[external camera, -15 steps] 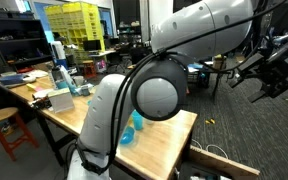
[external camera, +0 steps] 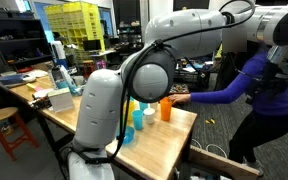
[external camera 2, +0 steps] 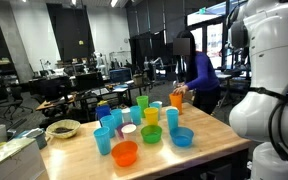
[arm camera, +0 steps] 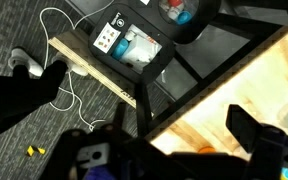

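Observation:
Several cups and bowls stand on the wooden table (external camera 2: pixel 209 137) in exterior view 2. Among them are a blue cup (external camera 2: pixel 103 142), an orange bowl (external camera 2: pixel 125 154), a blue bowl (external camera 2: pixel 182 137), a green bowl (external camera 2: pixel 151 134) and a yellow cup (external camera 2: pixel 151 116). A person's hand is at an orange cup (external camera 2: pixel 176 101) by the table's far side; exterior view 1 shows the orange cup (external camera: pixel 166 110) too. High and off to the side of the table, my gripper is open, its fingers wide apart with nothing between them.
A person in a purple top (external camera 2: pixel 200 76) leans over the table's far edge, behind my gripper in exterior view 1. A wicker basket (external camera 2: pixel 62 129) sits at the table's left. Below the wrist lies a black case (arm camera: pixel 134 45) on the floor.
A person has come in from the right and reaches to the table, where an orange cup now shows at the hand. My gripper has shifted sideways and down.

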